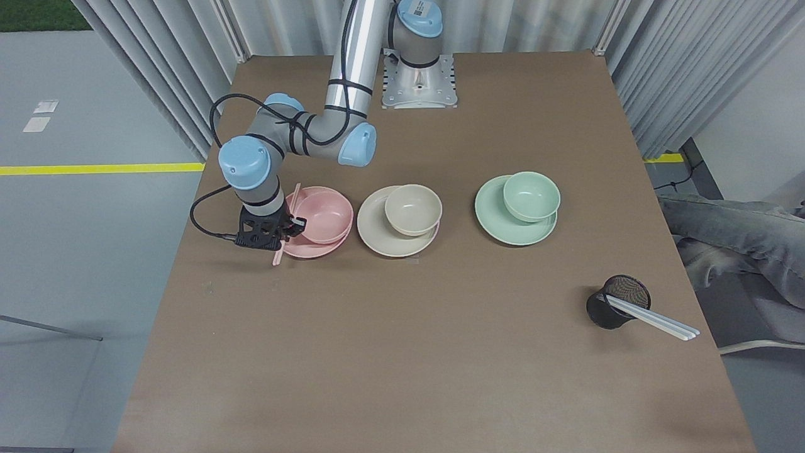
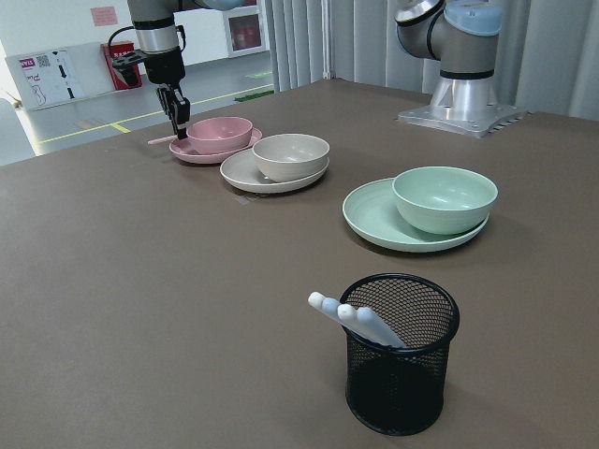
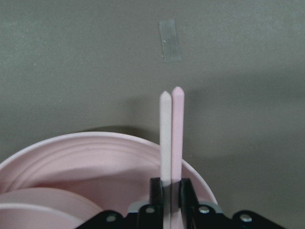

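The gripper is shut on a pair of pink chopsticks (image 3: pixel 177 124), low over the pink plate (image 3: pixel 119 176) with the pink bowl (image 1: pixel 327 214), at the left of the row of dishes. The chopsticks lie along the plate's outer side, their tips reaching past its rim; whether they rest on it I cannot tell. In the left view the gripper (image 2: pixel 180 129) is beside the pink bowl (image 2: pixel 219 133).
A cream bowl (image 1: pixel 413 209) on a cream plate (image 1: pixel 373 230) and a green bowl (image 1: pixel 531 196) on a green plate (image 1: pixel 490 211) sit rightward. A black mesh cup (image 2: pixel 393 393) holds white chopsticks at front right. The front table is otherwise clear.
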